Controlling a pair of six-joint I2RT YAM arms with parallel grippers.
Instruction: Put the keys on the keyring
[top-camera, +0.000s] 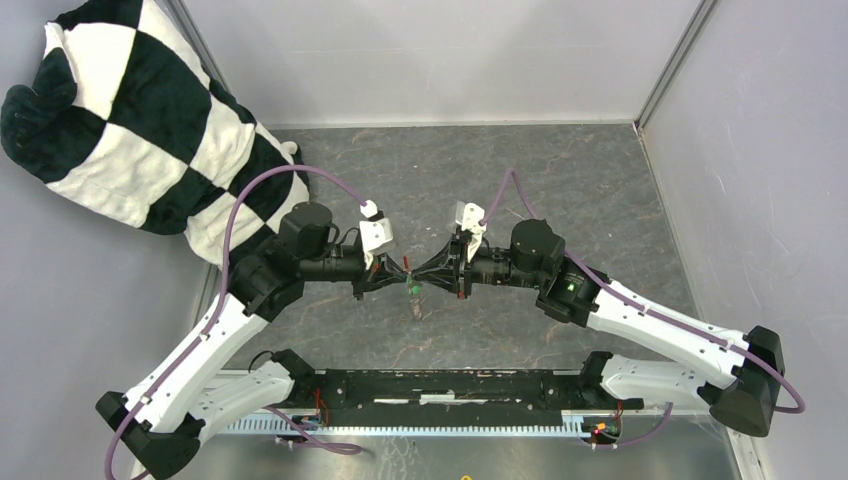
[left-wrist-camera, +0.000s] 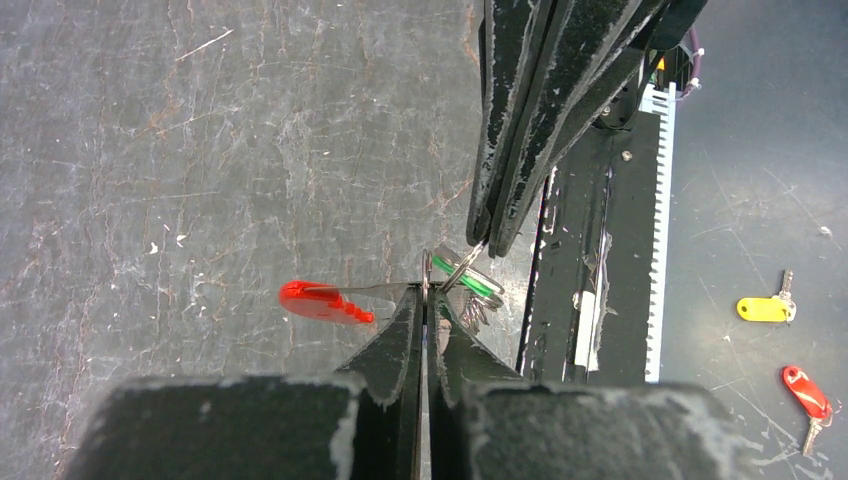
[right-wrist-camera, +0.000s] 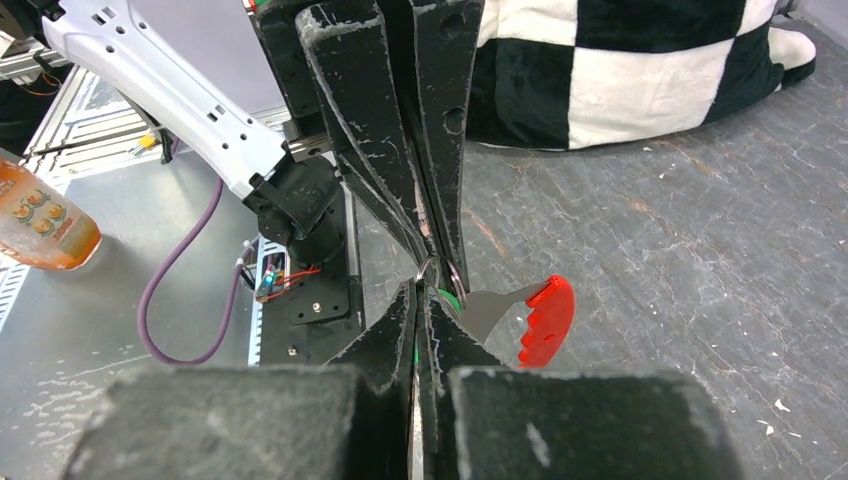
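Note:
My left gripper is shut on a thin metal ring (left-wrist-camera: 426, 266) that stands up from its fingertips. From there a flat metal piece with a red scalloped end (left-wrist-camera: 325, 302) sticks out to one side. My right gripper is shut, its tips close to the left one's; a second thin ring (left-wrist-camera: 468, 264) runs slantwise from them toward the left tips. Beside and below hang a green key tag (left-wrist-camera: 478, 284) and several metal pieces, partly hidden. In the right wrist view the ring (right-wrist-camera: 427, 268) at my right gripper nearly meets the other. Whether the rings are linked cannot be told.
A key with a yellow tag (left-wrist-camera: 762, 309) and one with a red tag (left-wrist-camera: 805, 388) lie on the metal surface beyond the black rail (left-wrist-camera: 625, 250). A bottle (right-wrist-camera: 45, 220) stands there too. The grey floor (top-camera: 560, 180) is clear; a checkered cushion (top-camera: 150, 110) fills the back left.

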